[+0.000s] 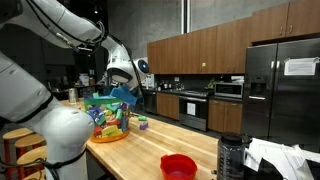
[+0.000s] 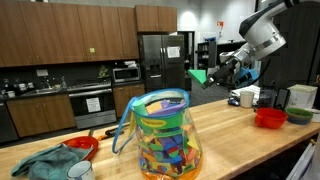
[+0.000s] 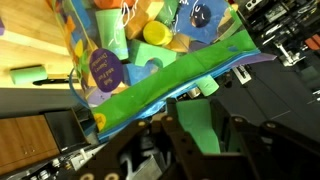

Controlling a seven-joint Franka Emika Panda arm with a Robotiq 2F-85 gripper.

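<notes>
A clear bag (image 2: pixel 167 150) full of colorful toy blocks stands on the counter, its open top edged in green and blue. In exterior view 2, my gripper (image 2: pixel 205 75) hangs above the counter, to the right of the bag and higher than its rim. It is shut on a green block (image 2: pixel 198 76). The wrist view shows this green block (image 3: pixel 196 122) between the dark fingers, with the bag's green rim (image 3: pixel 170 82) just beyond. Exterior view 1 has the bag (image 1: pixel 104 122) at the left, with the gripper (image 1: pixel 124 95) close beside its top.
A red bowl (image 1: pixel 178 166) sits on the wooden counter (image 1: pixel 140 152), near a black canister (image 1: pixel 231 155). A red tray (image 2: pixel 82 145) with a grey cloth and a white cup (image 2: pixel 82 171) lie left of the bag. Mid-counter is mostly clear.
</notes>
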